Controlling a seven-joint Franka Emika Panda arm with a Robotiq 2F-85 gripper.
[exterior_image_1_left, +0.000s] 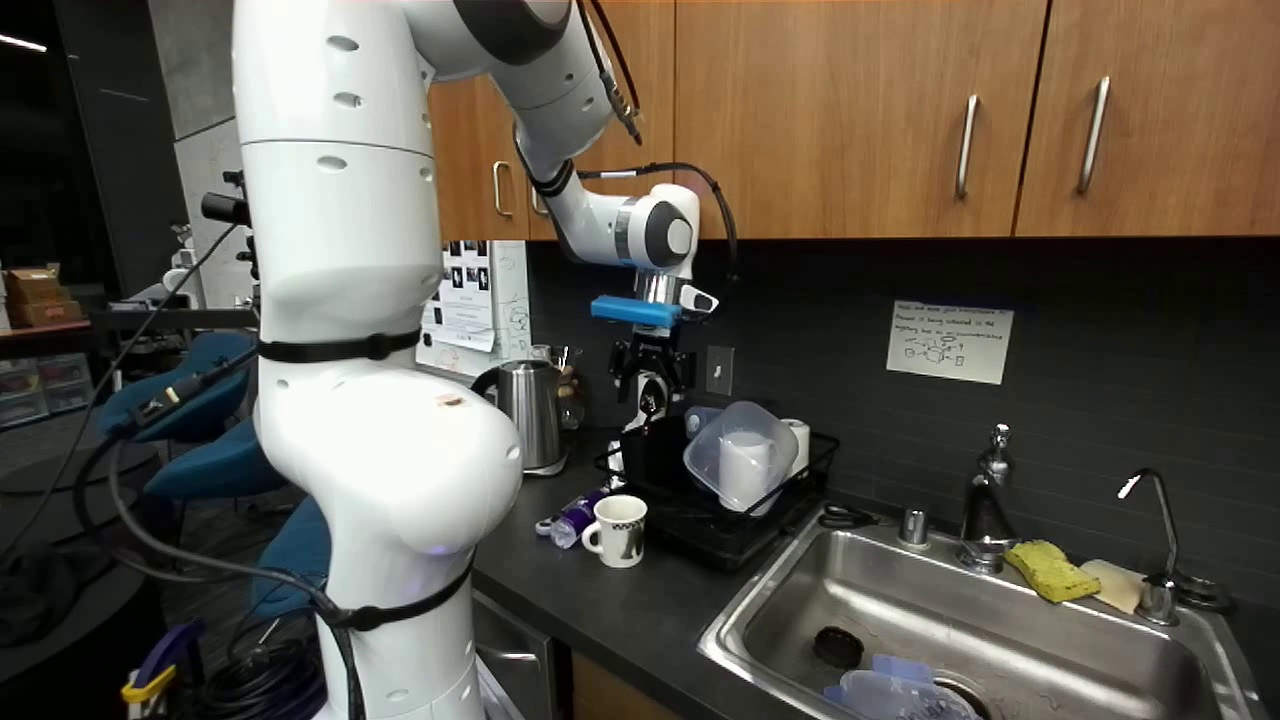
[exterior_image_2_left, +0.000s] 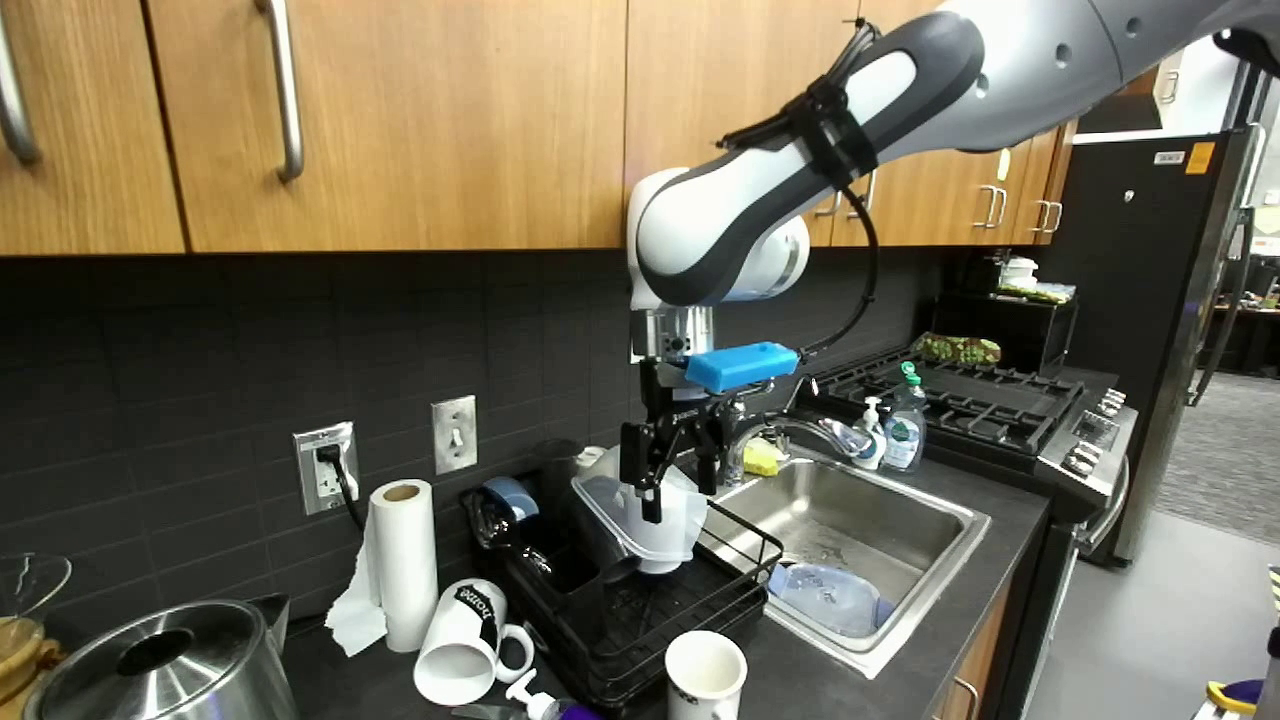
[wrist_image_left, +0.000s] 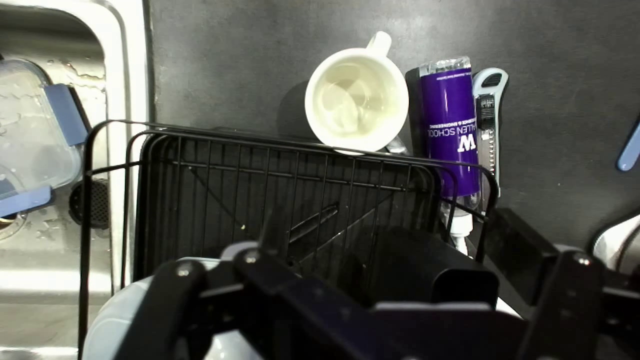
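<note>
My gripper hangs fingers-down above the drying rack, its black fingers apart in the wrist view with nothing seen between them. Below is the black dish rack, holding a translucent plastic container, a white cup and a black utensil holder. In front of the rack a white mug stands upright and looks empty. Next to it lies a purple bottle with a white pump, and a box cutter. Another white mug rests tipped near the rack's side.
In the steel sink lies a clear, blue-clipped container. A paper towel roll and a kettle stand beyond the rack. Wooden cabinets overhang the counter. Bare counter lies in front of the upright mug.
</note>
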